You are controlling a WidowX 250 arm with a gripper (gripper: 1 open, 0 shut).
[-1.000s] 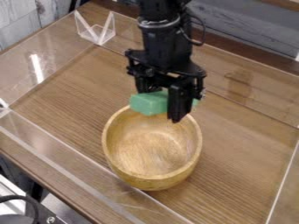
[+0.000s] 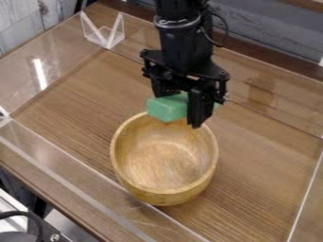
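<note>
My black gripper (image 2: 184, 102) is in the upper middle of the camera view, shut on a green object (image 2: 168, 108), whose back part is hidden by the gripper. The object hangs over the far rim of a round tan wooden bowl (image 2: 161, 170). The bowl stands on the wooden surface, and no contents show in it.
The wooden floor (image 2: 265, 180) is clear to the right and left of the bowl. A clear plastic piece (image 2: 104, 28) stands at the back left. Transparent edges run along the left and right, with a dark cable at the bottom left.
My gripper has shifted slightly up and back with the green object, uncovering a little more of the bowl's far part. The bowl stays in place.
</note>
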